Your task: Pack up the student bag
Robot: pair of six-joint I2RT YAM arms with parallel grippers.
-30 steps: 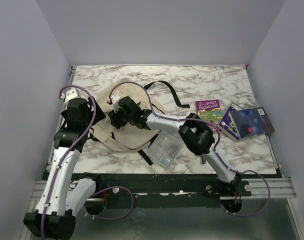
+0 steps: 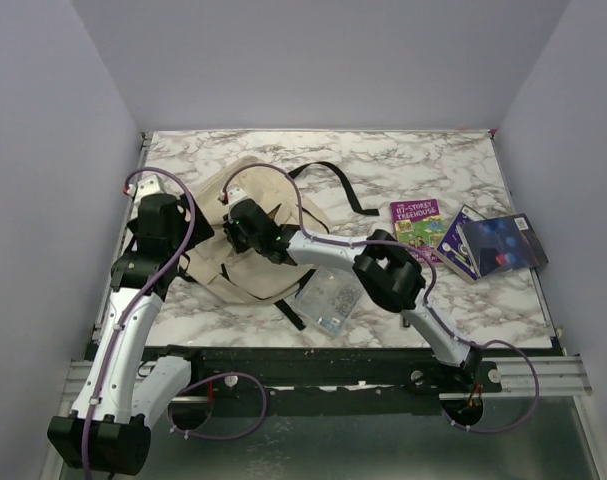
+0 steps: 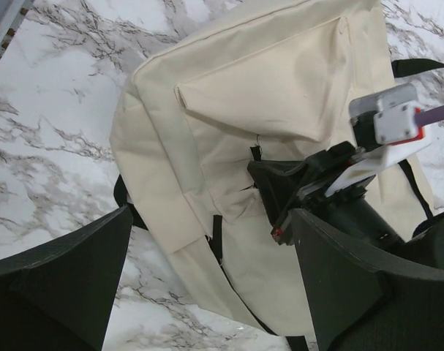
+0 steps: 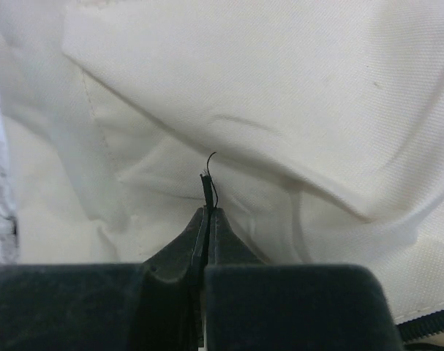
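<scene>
The cream bag (image 2: 258, 280) lies flat at the table's left, with black straps and a zipper showing in the right wrist view. My right gripper is shut at the bag's middle fold, a thin black cord or pull tab with a loose thread (image 4: 208, 186) at its fingertips; whether it is held is hard to tell. My left gripper is open above the bag's left side, nothing between its fingers, with the right gripper in its view.
A treehouse book (image 2: 415, 218) and two other books (image 2: 493, 245) lie at the right. A clear plastic case (image 2: 328, 300) sits below the bag. The back right is clear.
My right gripper has shifted right over the bag in the last second. The left arm has moved slightly.
</scene>
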